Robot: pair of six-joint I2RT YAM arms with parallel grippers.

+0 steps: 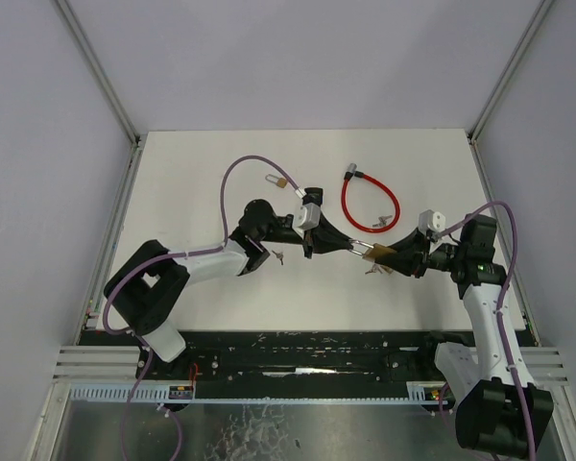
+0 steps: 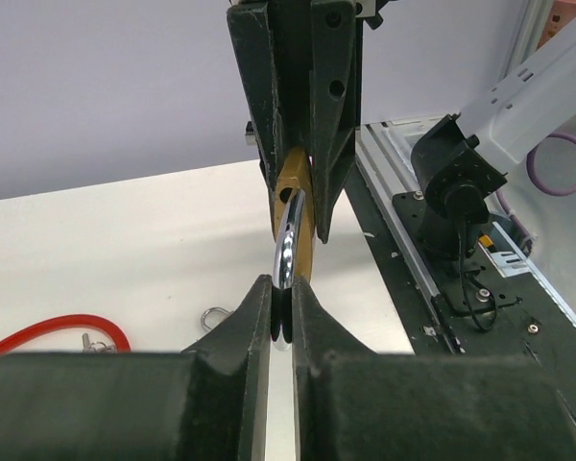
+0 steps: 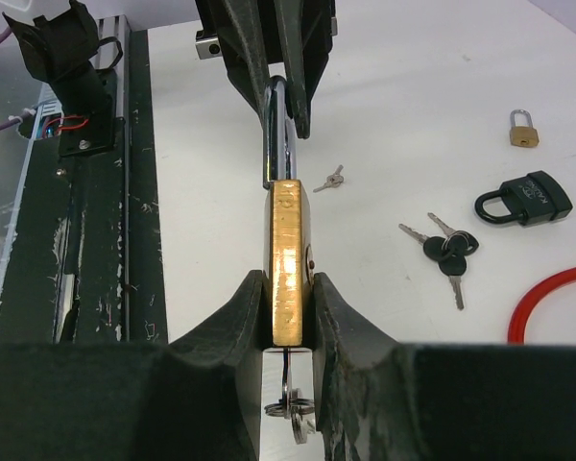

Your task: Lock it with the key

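Observation:
Over the table's right half, a padlock with a brass body (image 1: pixel 380 252) and a silver shackle (image 3: pixel 279 134) is held in the air between both arms. My left gripper is shut on the shackle, coming from the left. Around the brass body (image 3: pixel 287 259) the right gripper (image 1: pixel 388 255) is closed from the right, its fingers (image 2: pixel 333 106) against the sides. Silver keys on a ring (image 3: pixel 293 408) show below the body in the right wrist view; whether one sits in the keyhole, I cannot tell. The keyhole is hidden.
Behind the arms lie a red cable lock (image 1: pixel 345 201), a black padlock (image 1: pixel 313 195) and a small brass padlock (image 1: pixel 276 181). Black-headed keys (image 3: pixel 451 245) and a small silver key (image 3: pixel 331 180) rest on the white table. The table's front middle is clear.

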